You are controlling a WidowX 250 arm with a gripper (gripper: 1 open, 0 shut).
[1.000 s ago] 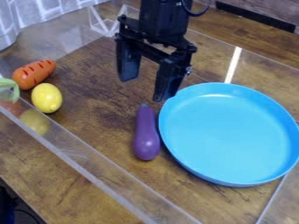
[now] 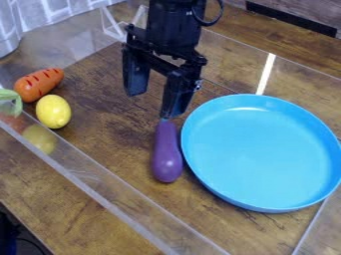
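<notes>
My black gripper point(image 2: 158, 78) hangs open over the middle of the wooden surface, its two fingers spread wide with nothing seen between them. Below its right finger lies an elongated purple toy eggplant point(image 2: 167, 157), just left of a large round blue plate point(image 2: 260, 154). The gripper is above the eggplant's upper end and near the plate's upper left rim.
An orange carrot-like toy point(image 2: 38, 82) and a yellow toy point(image 2: 54, 112) lie at the left, beside a partly cut-off green object point(image 2: 8, 103). A clear plastic edge runs along the left and bottom. The upper right surface is bare.
The gripper has shifted slightly to the left over the last second, still open. The eggplant, plate and other toys look unmoved.
</notes>
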